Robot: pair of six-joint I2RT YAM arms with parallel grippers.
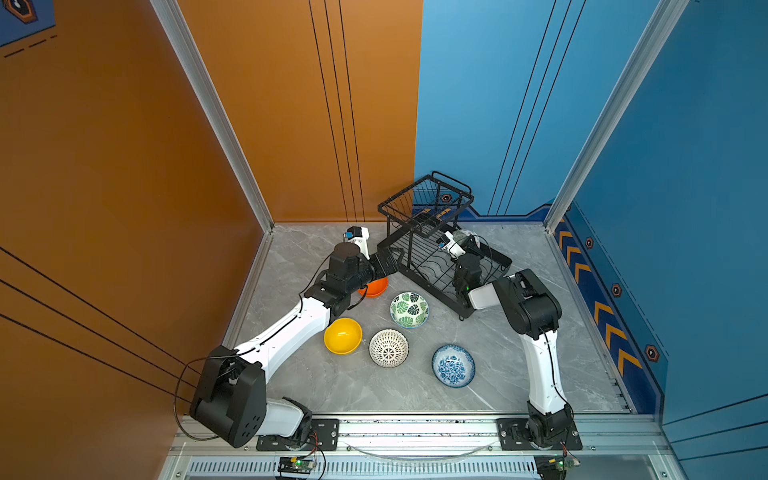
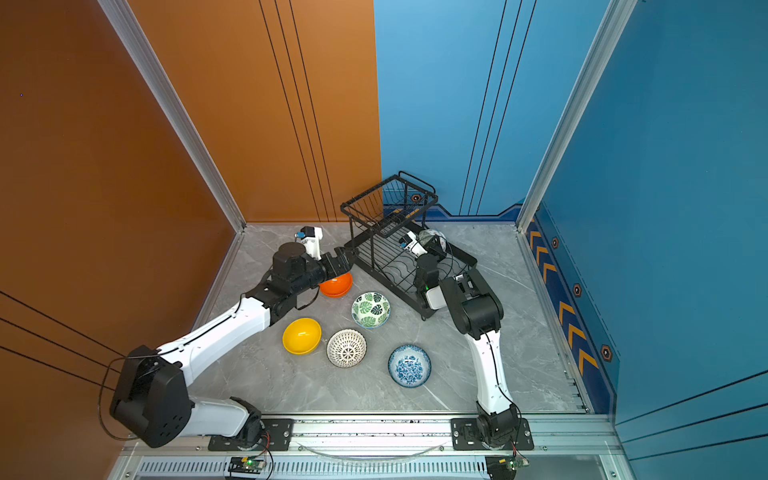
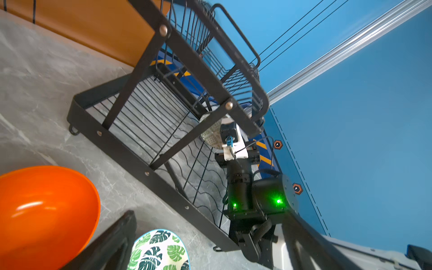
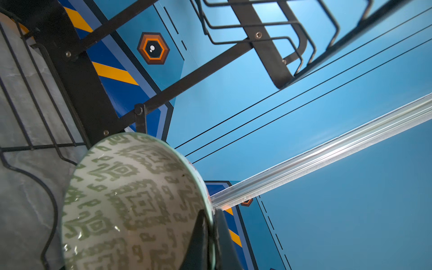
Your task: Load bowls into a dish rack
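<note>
My right gripper is shut on the rim of a pale green-patterned bowl (image 4: 130, 198), which stands tilted in the lower tier of the black dish rack (image 3: 126, 157), at its right part. My left gripper (image 1: 384, 260) is open and empty, above the orange bowl (image 3: 45, 211) left of the rack. In front of the rack, the green leaf bowl (image 1: 409, 309), yellow bowl (image 1: 342, 336), cream patterned bowl (image 1: 389, 348) and blue-and-white bowl (image 1: 453, 365) sit on the table.
The rack's upper basket (image 2: 388, 200) overhangs the lower tier at the back. Bare grey table (image 1: 560, 360) lies at the front right and far left. Orange and blue walls enclose the workspace.
</note>
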